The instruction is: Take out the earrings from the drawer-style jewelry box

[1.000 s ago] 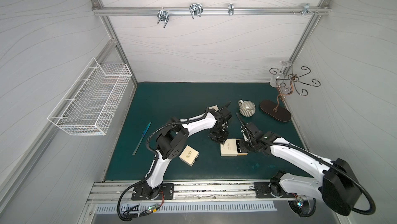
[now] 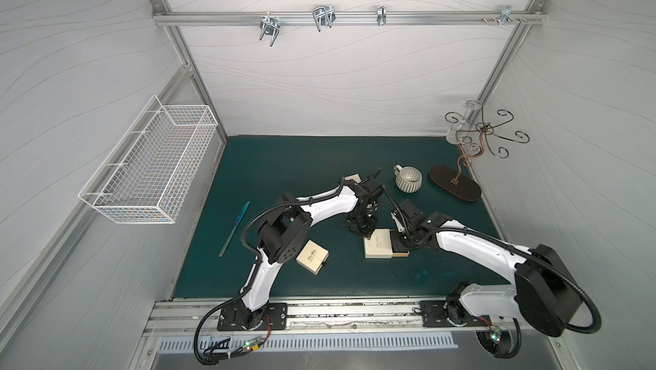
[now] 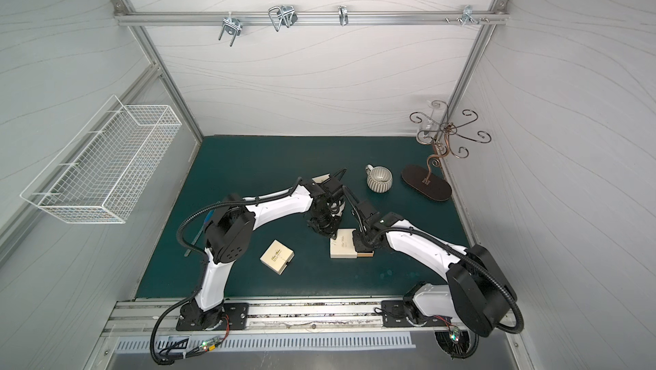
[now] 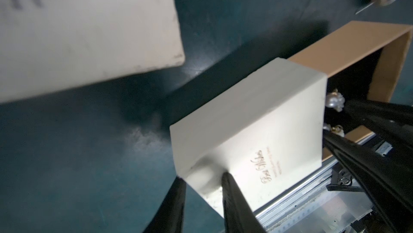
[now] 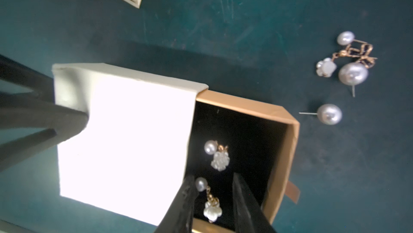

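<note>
The white jewelry box (image 5: 124,142) lies on the table with its brown drawer (image 5: 281,168) pulled out to the right. My left gripper is shut on the corner of the box sleeve. Two pearl-and-flower earrings lie in the drawer: one earring (image 5: 220,159) in the middle, another earring (image 5: 212,209) nearer the right fingers. Over the drawer my right gripper stands open; the lower earring appears between its fingers, not gripped. Outside the drawer, a pearl stud (image 5: 329,114) and a cluster of earrings (image 5: 353,73) rest on the table.
A second small box (image 2: 312,256) sits to the left, and another pale box (image 4: 86,30) lies behind. At the back right stand a striped cup (image 2: 408,180) and a metal stand on an oval base (image 2: 454,183). A blue pen-like stick (image 2: 234,228) lies far left.
My right gripper has moved a little toward the back, over the drawer. The left arm and the box have stayed in place.
</note>
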